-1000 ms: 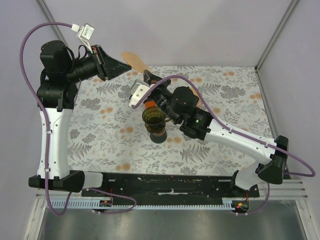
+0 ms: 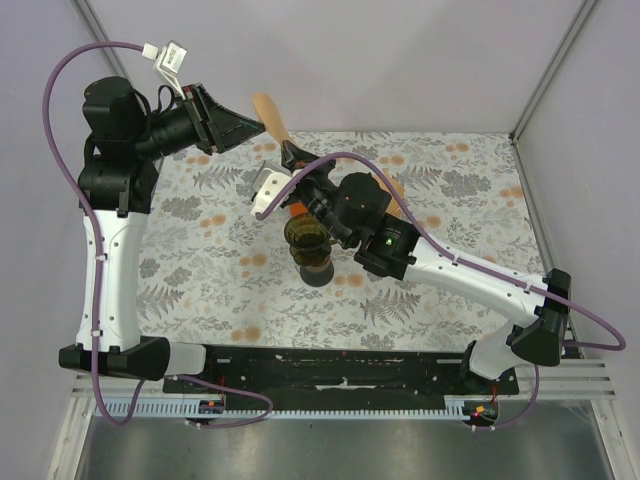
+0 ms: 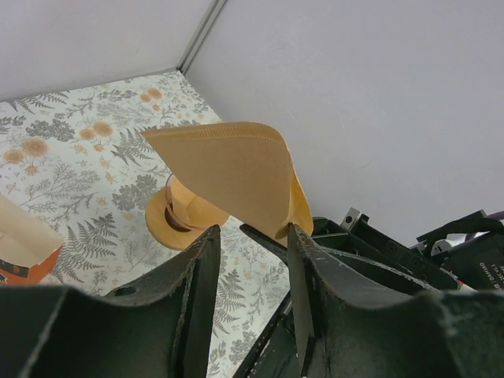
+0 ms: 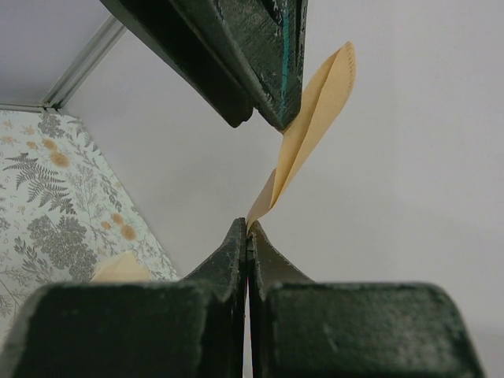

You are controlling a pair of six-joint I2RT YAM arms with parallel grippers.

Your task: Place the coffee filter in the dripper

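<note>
A tan paper filter (image 2: 268,115) is held up by my right gripper (image 2: 295,160), which is shut on its lower edge in the right wrist view (image 4: 244,236). My left gripper (image 2: 235,130) is at the filter's left, fingertips close to it; in its wrist view the filter (image 3: 228,169) stands just beyond the parted fingertips (image 3: 252,240), so it is open. The brown-tinted glass dripper (image 2: 306,240) sits on a dark base below my right arm, partly hidden by it.
More tan filters (image 3: 197,209) lie in a holder behind my right arm. An orange-and-white package (image 3: 20,236) stands near them. The patterned mat (image 2: 200,260) is clear at left and right.
The filter has turned more upright and edge-on in the top view. My left gripper has shifted slightly toward the filter; the right gripper has moved very little.
</note>
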